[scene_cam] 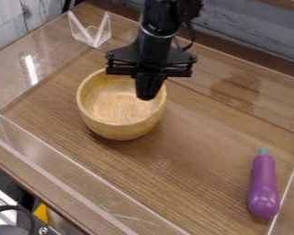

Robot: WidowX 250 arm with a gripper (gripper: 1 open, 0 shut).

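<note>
The black gripper (149, 84) hangs over the rear right of a pale yellow bowl (113, 119) at the centre left of the camera view. It looks shut, its tip near the rim, with nothing visible between its fingers. A purple eggplant (263, 185) lies at the lower right, well away from the gripper.
The wooden table (186, 174) is clear between bowl and eggplant and at the back right. A clear plastic piece (91, 26) stands at the top left. A dark cable shows at the bottom left corner.
</note>
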